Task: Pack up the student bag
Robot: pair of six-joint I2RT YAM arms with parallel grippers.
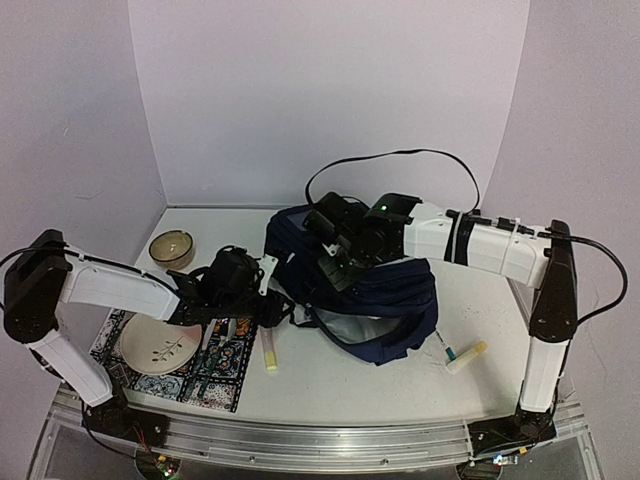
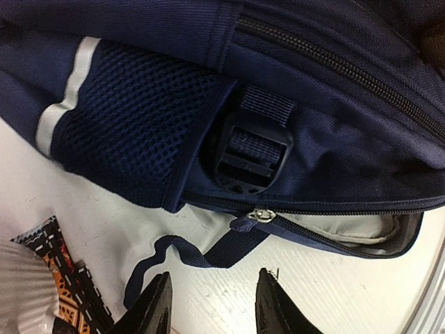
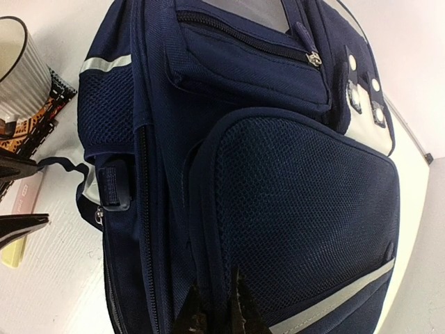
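The navy student bag [image 1: 400,300] lies on the table, its front pocket gaping to show pale lining [image 1: 360,327]. In the left wrist view, a zipper pull [image 2: 261,216] hangs beside that opening, below a black buckle [image 2: 254,149]. My left gripper is open beside the bag, with only bare table visible between its fingers. Over the bag's mesh front panel [image 3: 306,195] is my right gripper. Its dark fingers stand close together against navy cloth, so whether anything is between them is unclear.
A patterned mat [image 1: 225,385] carries a plate [image 1: 160,345] and cutlery. Behind it stands a bowl [image 1: 172,249]. A ribbed white cup [image 3: 24,76] shows beside the bag. Yellow-ended sticks [image 1: 269,350] lie on the table, whose front middle is clear.
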